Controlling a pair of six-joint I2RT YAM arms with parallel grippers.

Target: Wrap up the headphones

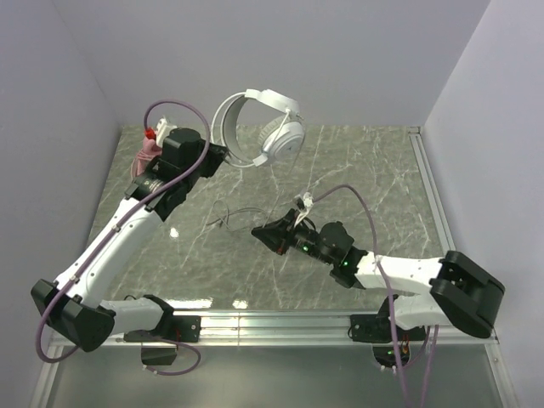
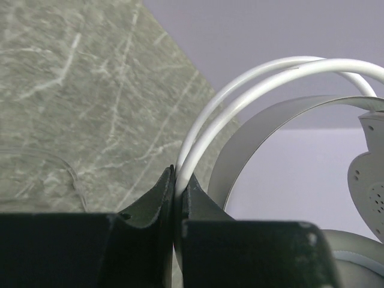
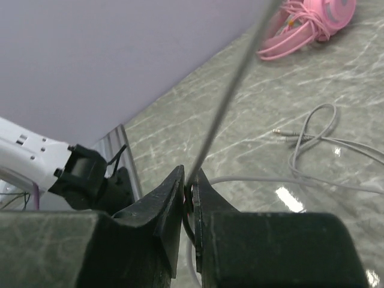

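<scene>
White headphones (image 1: 285,140) hang raised over the table, ear cups to the right. My left gripper (image 1: 224,154) is shut on their thin white outer band (image 2: 207,141), which passes upright between its fingers in the left wrist view. Below and nearer the front, my right gripper (image 1: 257,235) is shut on the grey headphone cable (image 3: 221,114). In the right wrist view this cable runs taut up from the fingertips, while a slack length emerges below. The cable's free part lies in a loose loop (image 3: 332,123) on the table, its plug (image 3: 283,132) showing.
Pink headphones (image 3: 312,24) with their own wound cable lie at the table's left back, partly behind my left arm in the top view. The marble tabletop (image 1: 365,166) is clear at the right. Walls stand at the back and both sides.
</scene>
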